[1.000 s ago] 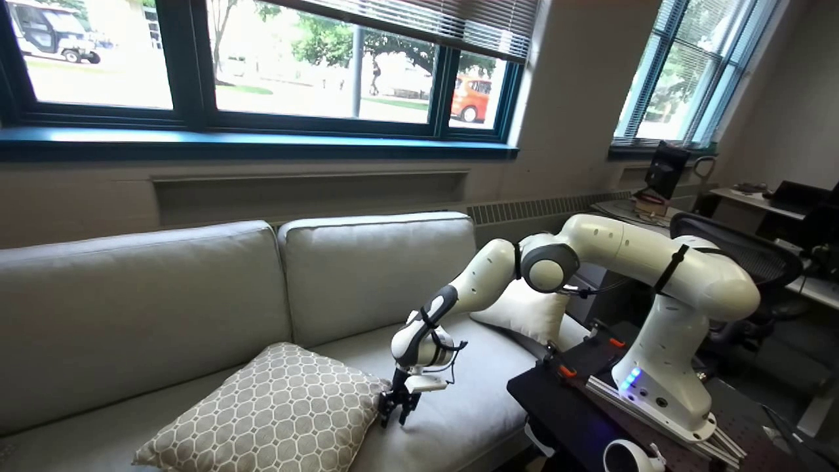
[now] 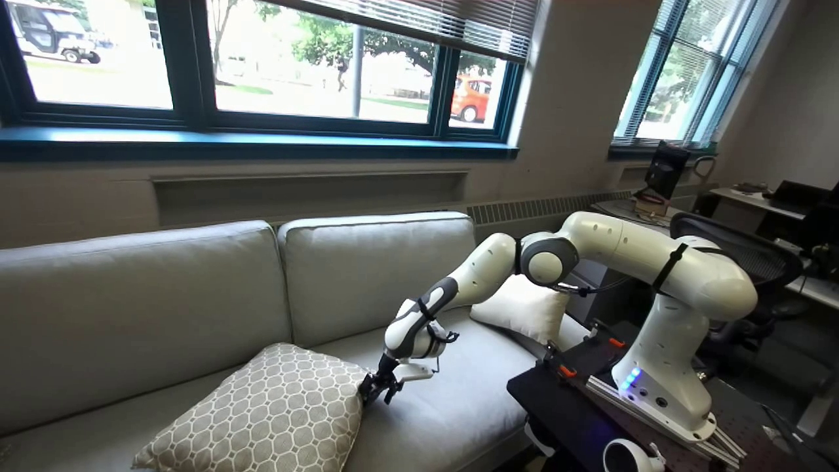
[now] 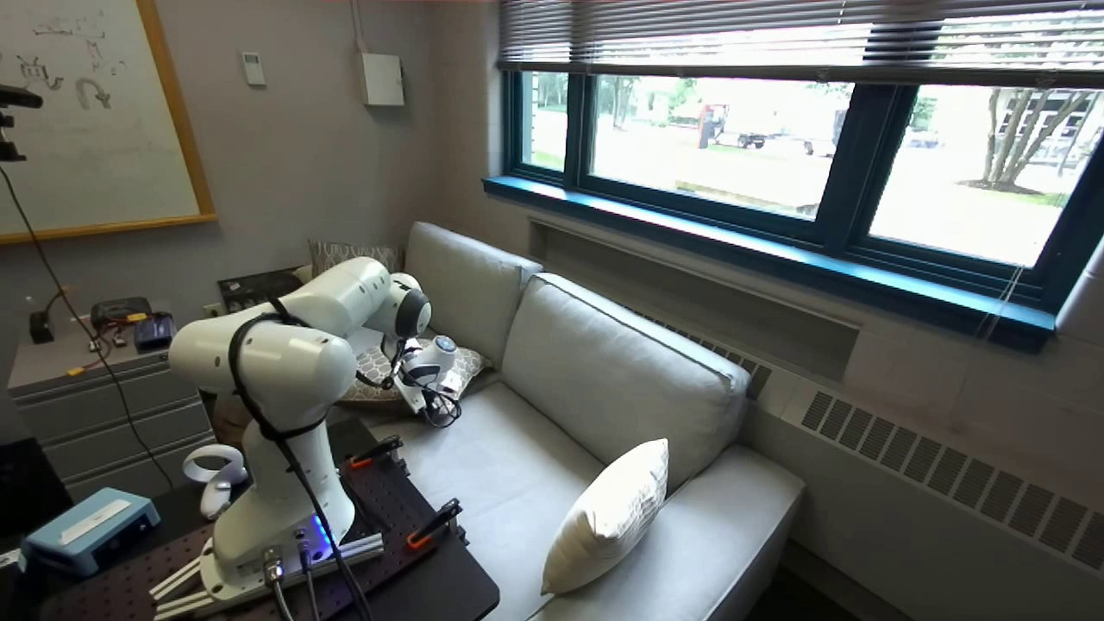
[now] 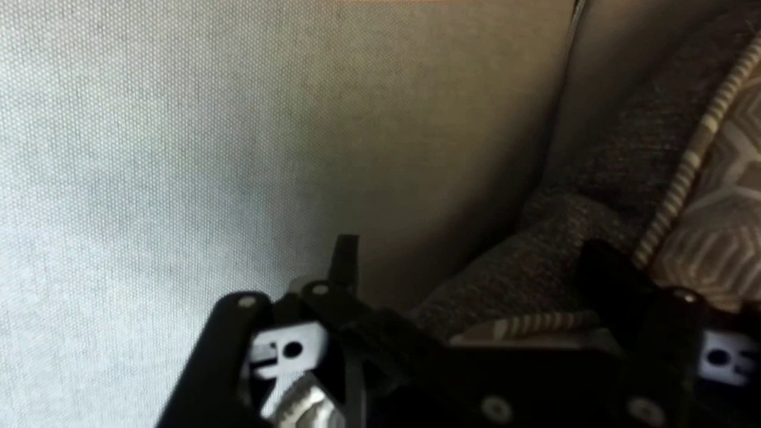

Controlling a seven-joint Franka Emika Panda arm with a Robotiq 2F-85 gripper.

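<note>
A patterned pillow (image 2: pixel 271 409) with a pale honeycomb print lies on the grey sofa seat in exterior view 1. At its right corner is my gripper (image 2: pixel 381 391), pointing down. In the wrist view the gripper is open, its fingers wide apart. The right finger (image 4: pixel 606 274) overlaps the pillow's piped edge (image 4: pixel 690 160), while the left finger (image 4: pixel 346 257) is over bare seat fabric. Part of the pillow's dark side (image 4: pixel 542 249) shows between them; whether it is touched cannot be told. In exterior view 2 the arm partly covers this pillow (image 3: pixel 471 364).
A plain white pillow (image 3: pixel 611 517) leans by the sofa's armrest (image 3: pixel 724 528). The seat (image 3: pixel 486 445) between the pillows is clear. Backrest cushions (image 2: pixel 377 267) rise behind, and the arm's black table (image 2: pixel 543 397) adjoins the sofa's front.
My gripper has shifted left and slightly up in exterior view 1. The patterned pillow's right corner has been pushed left and looks more folded in.
</note>
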